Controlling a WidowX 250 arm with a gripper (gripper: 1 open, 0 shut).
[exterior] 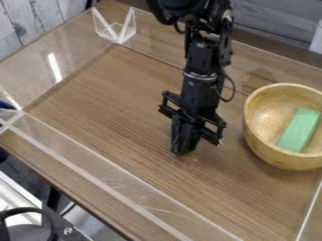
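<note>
My black gripper (182, 141) reaches down from the top of the view to the middle of the wooden table (101, 141), its tip low at the surface. It is shut, and I see nothing between its fingers, though the dark tip is hard to make out. A wooden bowl (262, 105) sits at the right, beside the gripper, with a green block (298, 131) lying in it.
A clear plastic piece (115, 24) stands at the back left. Black cables (25, 215) lie at the near left corner. The table's left and front parts are otherwise clear.
</note>
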